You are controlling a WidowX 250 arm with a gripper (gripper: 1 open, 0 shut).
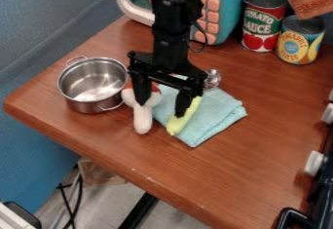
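My black gripper (163, 95) points down over the middle of the wooden table, its fingers above a white toy (142, 116) with a reddish top and a pale yellow item (177, 123) lying on a folded light blue cloth (217, 117). The fingers appear spread, one near each item; whether either item is held cannot be told. A steel pot (93, 85) stands just left of the white toy. A small shiny object (212, 78) is partly behind the gripper.
Two cans (263, 23) (301, 44) and a teal toy appliance (224, 1) stand at the back. A black appliance (314, 199) lines the right edge. The front and right-middle of the table (240, 174) are clear.
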